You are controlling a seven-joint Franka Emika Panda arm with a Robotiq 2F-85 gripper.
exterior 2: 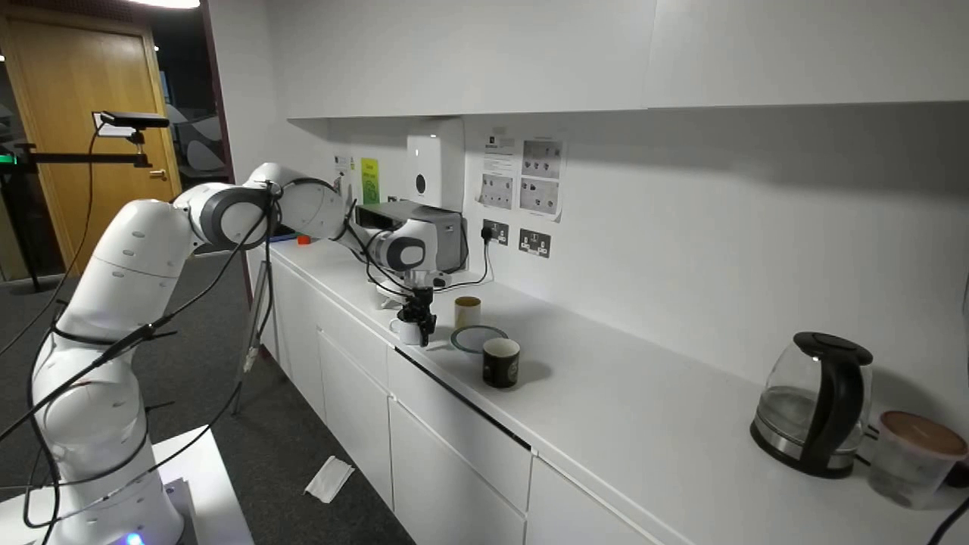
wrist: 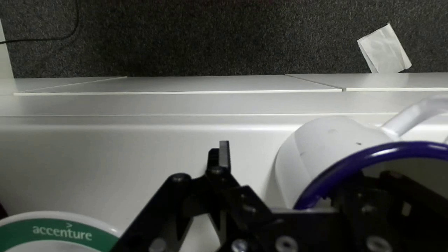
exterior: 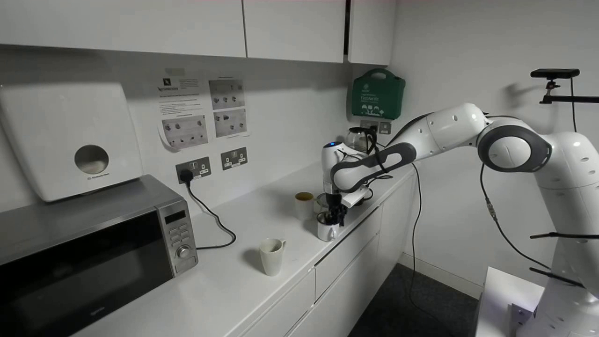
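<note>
A white mug with a dark blue rim (wrist: 331,168) stands near the counter's front edge, at right in the wrist view. My gripper (exterior: 337,216) is down at this mug with its fingers apart. In the wrist view one finger (wrist: 219,157) is outside the mug, with a gap to its wall, while the other reaches inside the rim, partly lost in shadow. The mug's wall lies between the two fingers. In exterior view 2 the white mug (exterior 2: 408,332) is partly hidden behind the gripper.
Close by are a plate with a green rim (wrist: 63,231), a yellow-lined mug (exterior 2: 468,312) and a black mug (exterior 2: 500,363). A tall pale mug (exterior: 272,257) stands nearer the microwave (exterior: 177,236). A glass kettle (exterior 2: 808,404) is farther along. Counter between black mug and kettle is clear.
</note>
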